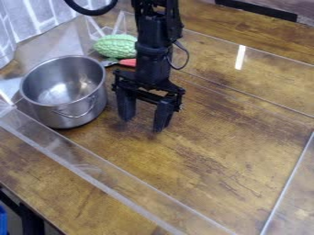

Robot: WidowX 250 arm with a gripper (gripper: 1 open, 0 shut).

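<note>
My black gripper (143, 108) hangs low over the wooden table, just right of a steel pot (64, 90), its fingers pointing down and spread apart. I see nothing clearly held between them. A pale green bumpy vegetable (113, 47) lies behind the arm, at the back left. A red object (127, 62) lies partly hidden behind the arm.
Clear plastic edging (86, 171) borders the work area. The wooden table (221, 138) is bare to the right and in front of the gripper. A light patterned cloth stands at the back left.
</note>
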